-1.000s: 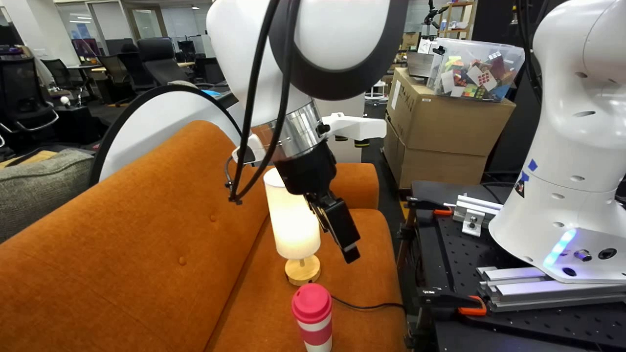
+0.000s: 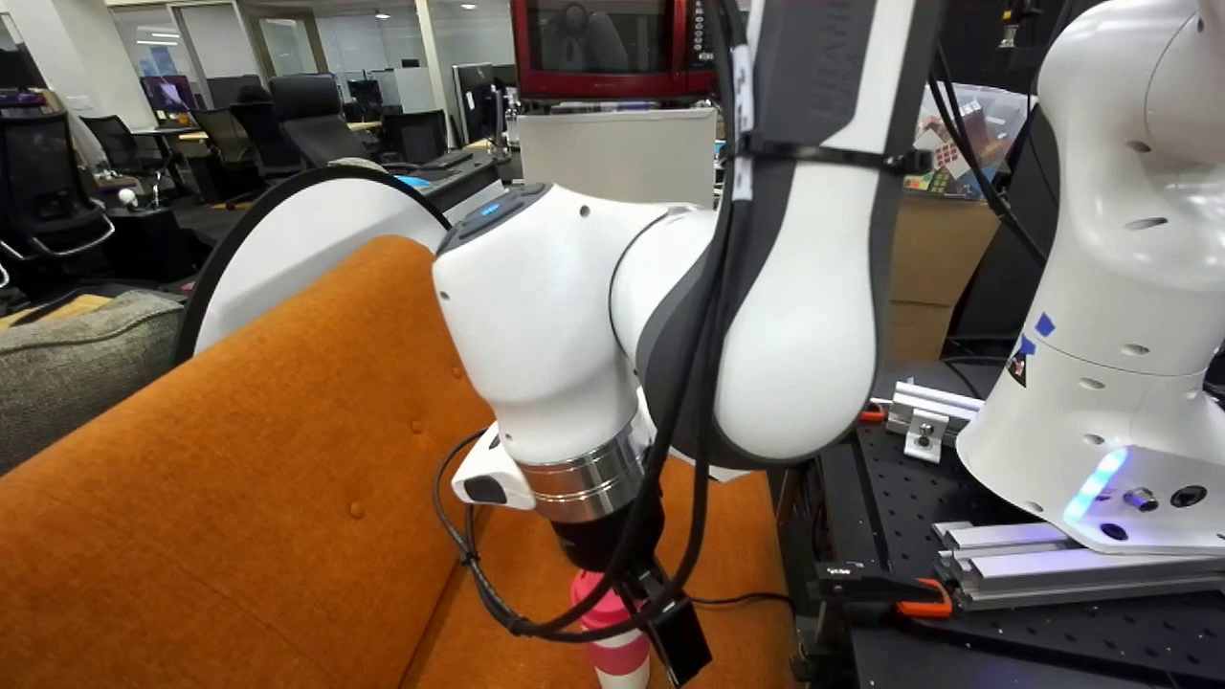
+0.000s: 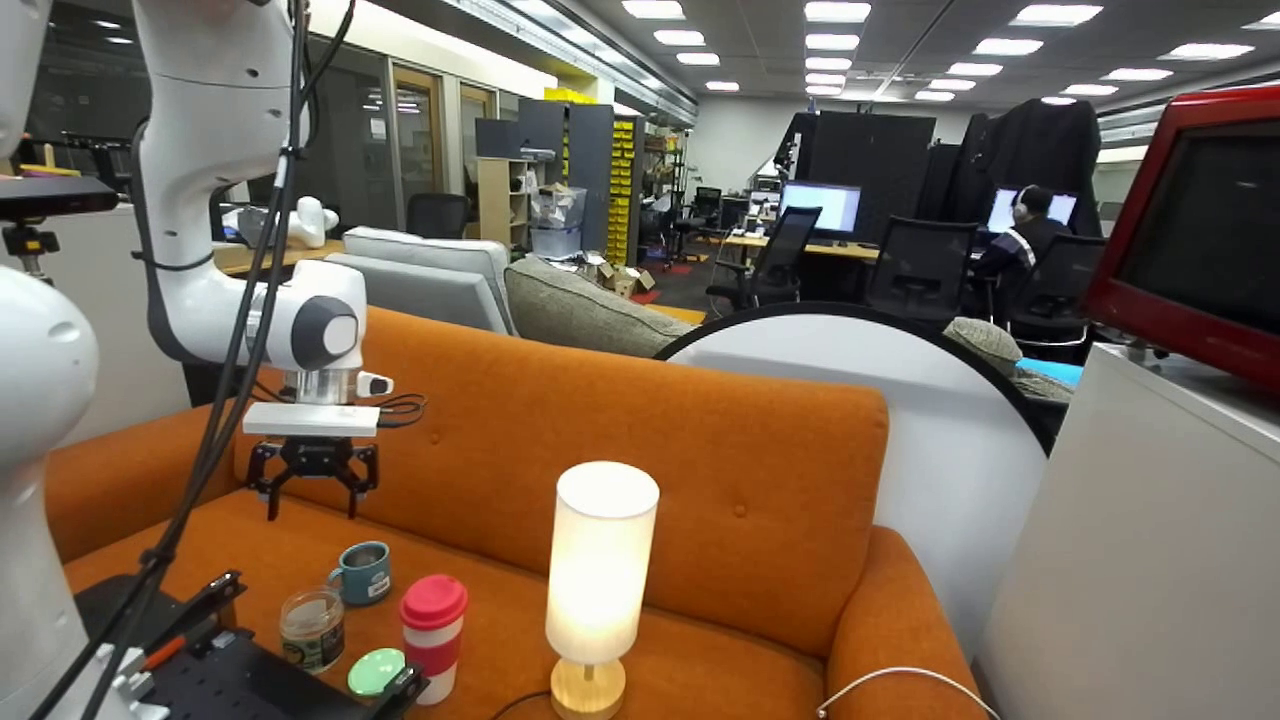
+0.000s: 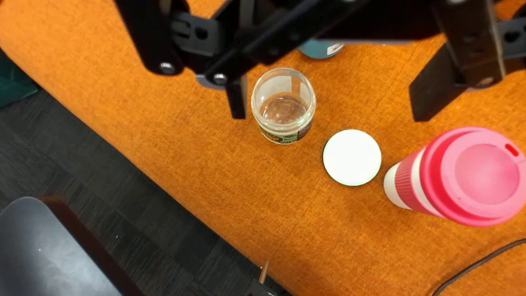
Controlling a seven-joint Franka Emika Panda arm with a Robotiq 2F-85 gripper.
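In exterior view 2 my gripper (image 3: 314,506) hangs fingers-down over the orange sofa seat, close to the backrest. Its two fingers stand wide apart in the wrist view, open, with nothing held between them. Below lies an open clear jar (image 4: 283,111) with brownish contents at its bottom. A round pale lid (image 4: 352,158), green in exterior view 2, rests flat on the seat beside it. To the lid's right stands an upright pink-and-white cup (image 4: 473,177) with its lid on. Most of the teal mug (image 4: 320,48) is covered by the gripper, but exterior view 2 shows it whole.
A lit table lamp (image 3: 602,564) stands to the cup's right in exterior view 2, its cord (image 4: 485,261) running over the seat. The black mounting table (image 2: 919,551) flanks the sofa. Past the seat's front edge is dark floor (image 4: 148,197).
In exterior view 1 the arm has come lower and closer to the camera. It now covers the lamp and part of the cup. The cup has stayed in place.
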